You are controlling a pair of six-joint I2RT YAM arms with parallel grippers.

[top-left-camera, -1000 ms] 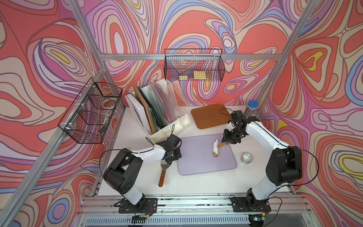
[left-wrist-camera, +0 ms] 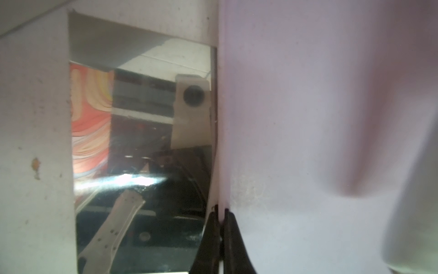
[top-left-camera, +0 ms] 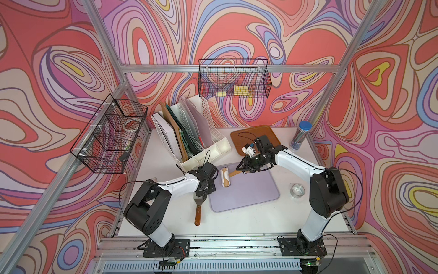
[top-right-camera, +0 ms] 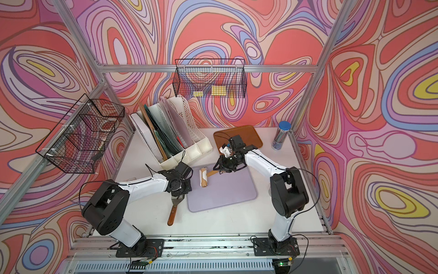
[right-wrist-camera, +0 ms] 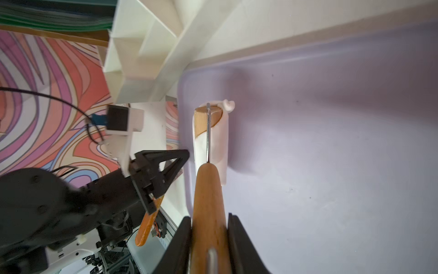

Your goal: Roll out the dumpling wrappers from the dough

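Observation:
White dough clings wrapped around a wooden roller, the bare wood showing at its end. The roller's wooden handle is held in my right gripper, which is shut on it. Beneath lies the lilac board; the roller is near its left side, and no separate flat wrapper shows on it. My left gripper is shut, low at the board's left edge. Whether that edge is pinched between its fingertips I cannot tell.
A scraper with wooden handle lies left of the board, its shiny blade beside my left fingers. A white rack stands behind. A brown tray, a shaker and a small metal cup are rightward. The board's right half is clear.
My right gripper has carried the roller and dough leftward across the board, from its right side to near its left edge. The board and scraper shifted slightly; the left arm barely moved.

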